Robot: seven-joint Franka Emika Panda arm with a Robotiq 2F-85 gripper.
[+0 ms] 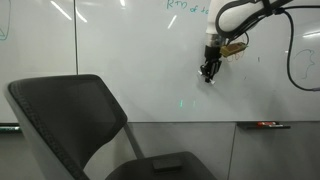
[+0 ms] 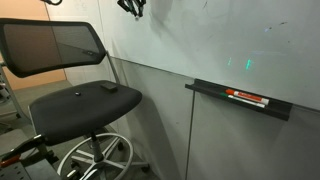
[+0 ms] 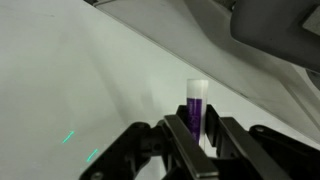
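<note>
A white and purple stick that looks like a marker (image 3: 197, 95) stands up between the black fingers of my gripper, which is shut on it. In exterior view 1 the gripper (image 1: 207, 76) hangs from the arm in front of the whiteboard (image 1: 140, 60), above and to the right of the chair. Whether the marker's tip touches the board cannot be told. Short green marks (image 3: 92, 156) show on the board in the wrist view, off to the left of the marker. Only the gripper's tip (image 2: 133, 9) shows in exterior view 2, at the top edge.
A black office chair (image 2: 80, 108) stands close to the board, with a small dark block (image 2: 110, 87) on its seat. Fixed to the board's lower edge, a dark tray (image 2: 210, 90) holds red and white markers (image 2: 247, 97). The board around the green marks is clear.
</note>
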